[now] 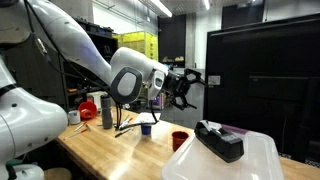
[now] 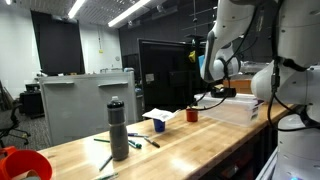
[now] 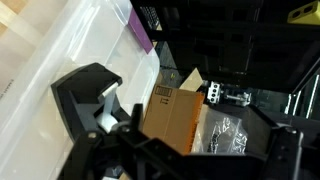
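My gripper (image 1: 188, 88) hangs in the air above the table, left of and higher than the black box, its fingers apart and nothing seen between them. A black open-topped box (image 1: 219, 143) with something light inside sits on top of the large white bin (image 1: 258, 160). From the wrist, that black box (image 3: 68, 103) shows at the left, and dark fingers (image 3: 284, 145) flank the lower part of the view. Left of the bin stands a red cup (image 1: 179, 140); farther left is a blue cup (image 1: 146, 129). The second exterior view shows the red cup (image 2: 192, 115) on the table near the bin.
A grey bottle (image 2: 119, 130) stands on the table with pens (image 2: 106, 161) and other thin items around it. A red pot (image 2: 25, 164) is at that table's end. Beyond the bin, the wrist view shows a brown cardboard box (image 3: 172, 115). The front tabletop is largely bare.
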